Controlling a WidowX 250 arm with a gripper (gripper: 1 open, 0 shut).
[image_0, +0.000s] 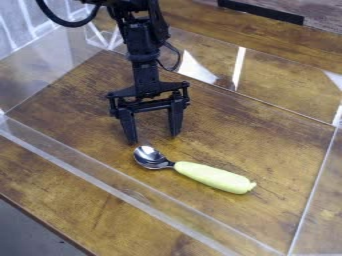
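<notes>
My black gripper (151, 122) hangs low over the wooden surface, fingers apart and open, with nothing between them. Just in front of it lies a spoon (150, 157) with a metal bowl at the left and a thick pale yellow-green handle (211, 177) reaching toward the lower right. The gripper sits behind the spoon's bowl, apart from it.
Clear low walls or panels border the wooden work area (254, 125) on several sides. The wood right of the gripper and behind the spoon is bare. A dark strip (265, 15) lies at the far back.
</notes>
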